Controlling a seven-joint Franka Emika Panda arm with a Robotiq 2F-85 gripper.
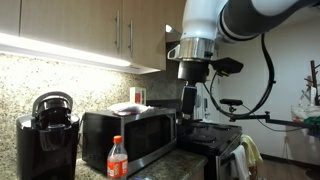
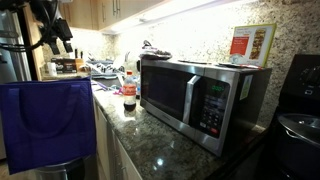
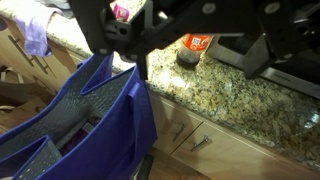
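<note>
My gripper is open, its dark fingers wide apart in the wrist view with nothing held between them. An upright bottle with an orange-red cap and label stands on the counter by the microwave's front corner. In the wrist view the bottle appears in the gap between the fingers, farther away than they are. A blue bag stands with its top open beside the counter; its grey lining shows from above. In exterior view 2 the gripper hangs above the bag.
The microwave takes up much of the granite counter. A black coffee maker stands left of it, and a stove is to its right. Drawers lie below the counter edge. Wall cabinets hang overhead.
</note>
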